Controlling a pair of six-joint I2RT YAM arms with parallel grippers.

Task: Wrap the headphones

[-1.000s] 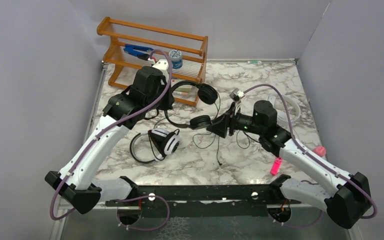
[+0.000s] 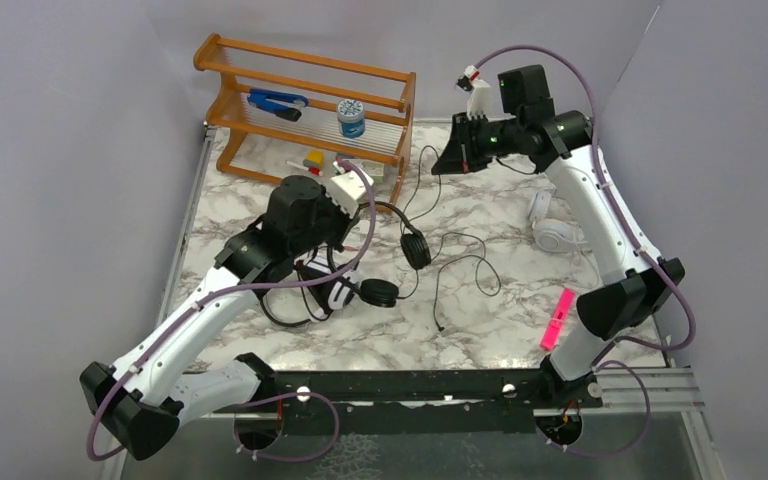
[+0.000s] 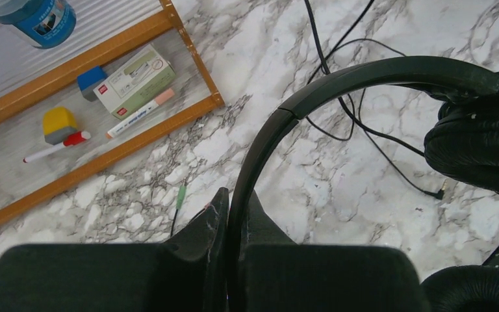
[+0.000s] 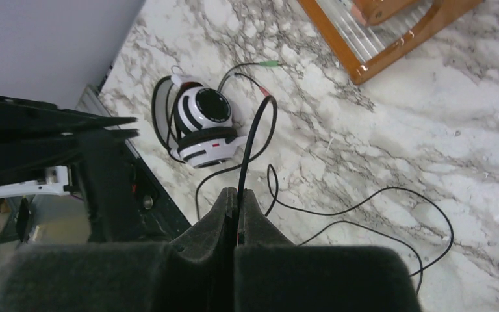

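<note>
Black headphones (image 2: 415, 249) hang from my left gripper (image 2: 343, 222), which is shut on their headband, seen arching across the left wrist view (image 3: 390, 68). My right gripper (image 2: 438, 166) is raised at the upper right, shut, with a thin black cable (image 4: 250, 140) running to its fingertips. More cable lies in loose loops on the marble table. A white-and-black headset (image 4: 204, 123) lies under the left arm. White headphones (image 2: 555, 235) rest at the right, partly behind the right arm.
A wooden rack (image 2: 405, 95) at the back holds a blue jar (image 2: 350, 120), markers and small boxes. A pink object (image 2: 558, 318) lies at the front right. The table's middle holds mostly cable.
My right gripper has moved up and toward the back, away from the headphones. My left gripper, with the headphones, has dipped toward the front.
</note>
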